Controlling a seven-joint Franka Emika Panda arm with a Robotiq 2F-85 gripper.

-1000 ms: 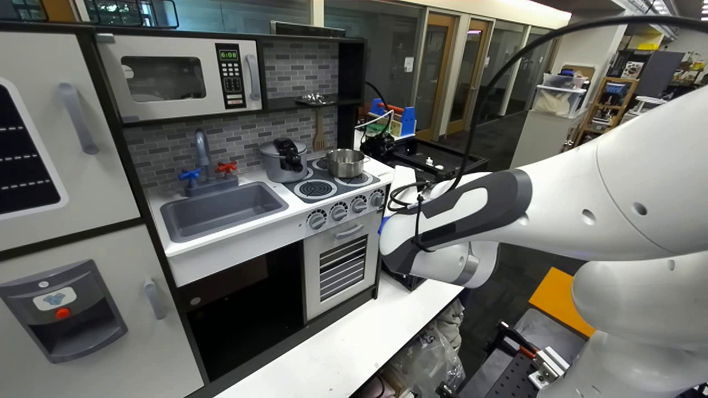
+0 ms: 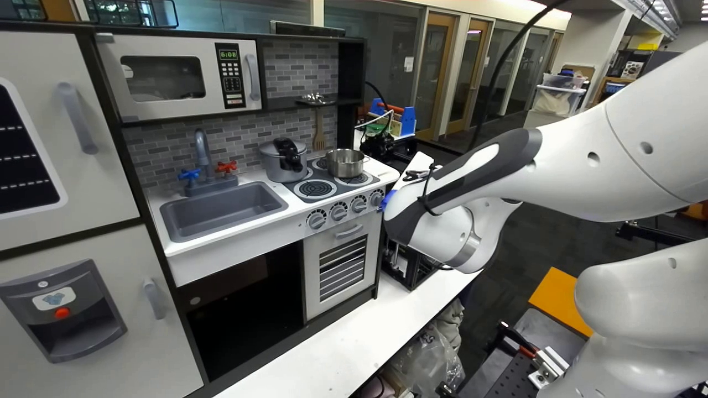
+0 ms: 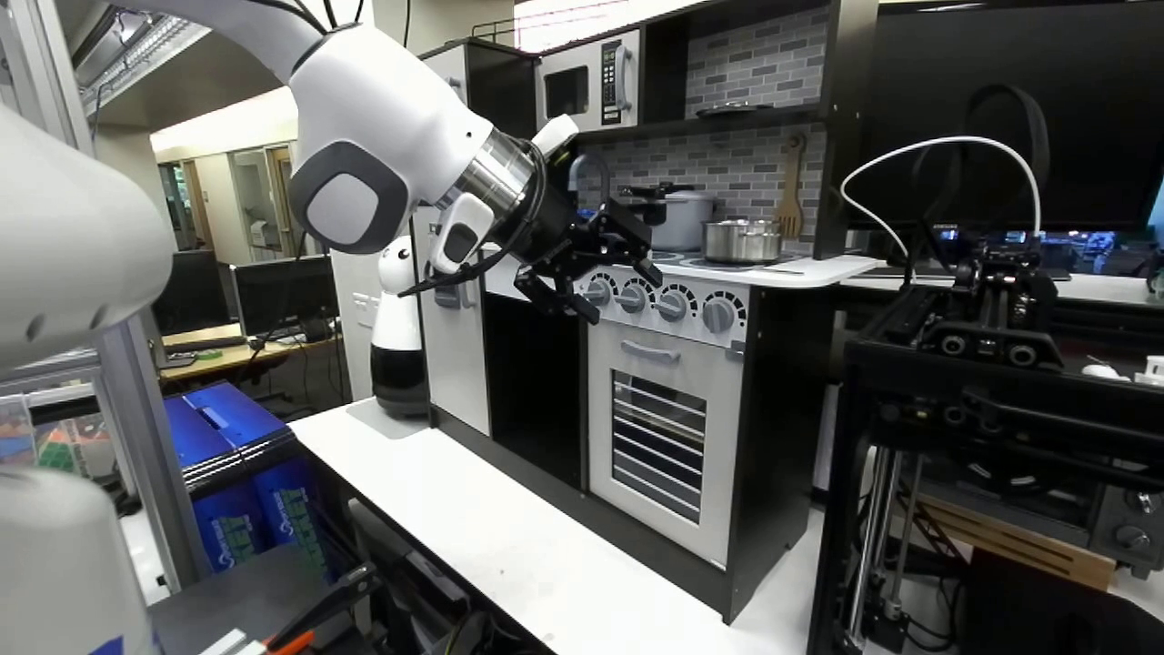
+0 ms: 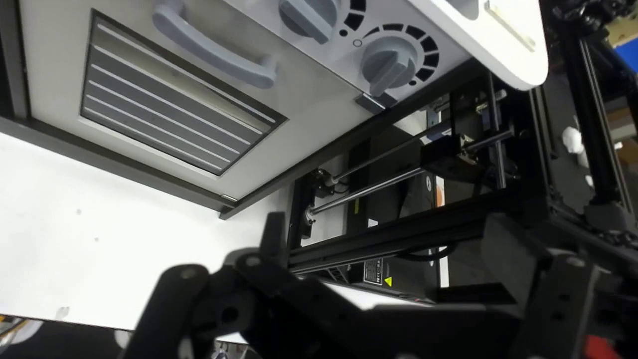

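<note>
My gripper (image 3: 624,293) hangs in the air in front of the toy kitchen's stove, its fingers spread apart. In the wrist view the gripper is open, and nothing lies between its fingertips. Ahead of it are the oven door (image 4: 54,78) with its grey handle (image 4: 218,55) and the stove knob (image 4: 389,63). A steel pot (image 2: 345,163) and a grey lidded pot (image 2: 283,161) stand on the stovetop. In exterior view 1 the arm hides the gripper.
Right of the kitchen stands a black-framed machine with metal rods (image 3: 971,382), close to the gripper's side. The sink (image 2: 222,211) with its faucet (image 2: 202,151) looks empty. A bare white tabletop (image 3: 480,513) runs in front of the kitchen.
In exterior view 1 the arm's wrist end has shifted slightly up and right, and the forearm has tilted. The pots and kitchen doors look unmoved.
</note>
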